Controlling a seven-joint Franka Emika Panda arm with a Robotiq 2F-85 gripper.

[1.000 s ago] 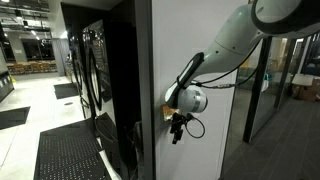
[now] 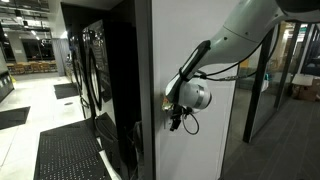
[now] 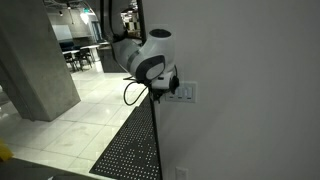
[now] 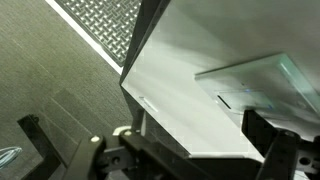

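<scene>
A pale switch plate [image 3: 182, 92] is fixed on the white wall, its left end close to my gripper in exterior view 2. In the wrist view the plate [image 4: 262, 84] lies at the right, shiny and seen at a slant. My black gripper is open there, its fingers spread wide at the lower left and lower right, with nothing seen between them. Whether a finger touches the plate I cannot tell. Exterior view 1 has the gripper [image 2: 178, 117] in front of the wall near its left edge, the fingertips small and dark.
Lower on the wall is a small white outlet [image 3: 181, 173]. The wall's dark left edge [image 3: 149, 118] runs beside the arm. Past it, black perforated floor panels [image 3: 128, 146] are visible. A loose cable [image 2: 197, 124] loops by the gripper.
The arm has shifted slightly, its upper link sitting differently. My gripper is a little higher and nearer the right than a second ago.
</scene>
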